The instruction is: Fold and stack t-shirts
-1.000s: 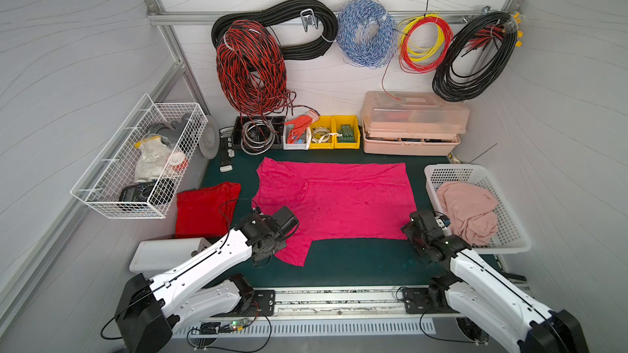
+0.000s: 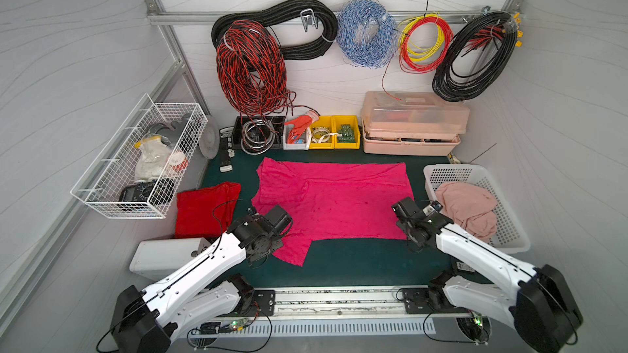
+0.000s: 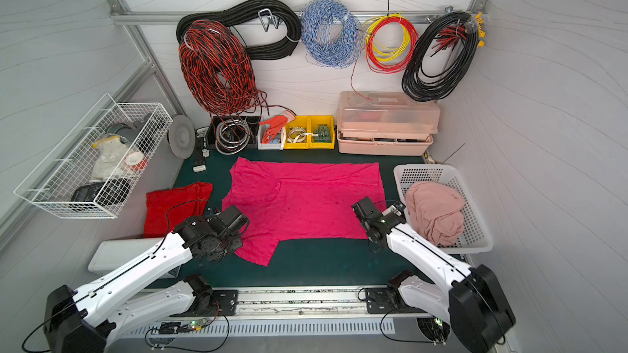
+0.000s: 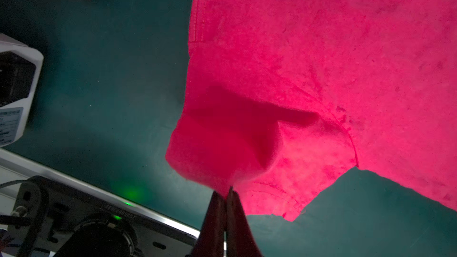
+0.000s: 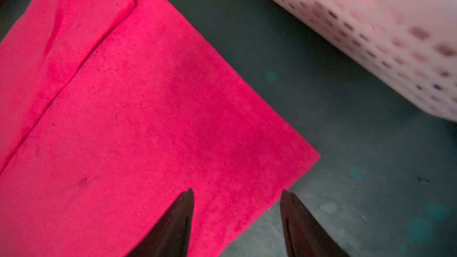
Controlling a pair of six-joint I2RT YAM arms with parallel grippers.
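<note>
A bright pink t-shirt (image 2: 353, 199) lies spread on the dark green table, one long edge folded over along the back. Its near left sleeve (image 4: 214, 152) is lifted and pinched at its edge by my left gripper, whose fingers are closed together on the cloth. At the shirt's near right corner my right gripper stands open, with the hem's edge running between and beneath its fingertips. The overhead views hide both gripper tips behind the arms. To the left lies a folded red shirt (image 2: 206, 210).
A white basket (image 2: 431, 186) holding a pale pink garment (image 2: 467, 209) stands close to the right gripper. Small bins (image 2: 322, 136) and a pink toolbox (image 2: 412, 147) line the back. A white box (image 2: 163, 255) sits at left. Table in front of the shirt is clear.
My right arm has moved left and away from the basket, over the shirt's near right corner. The left arm shifted slightly left. The shirt on the table looks almost unchanged.
</note>
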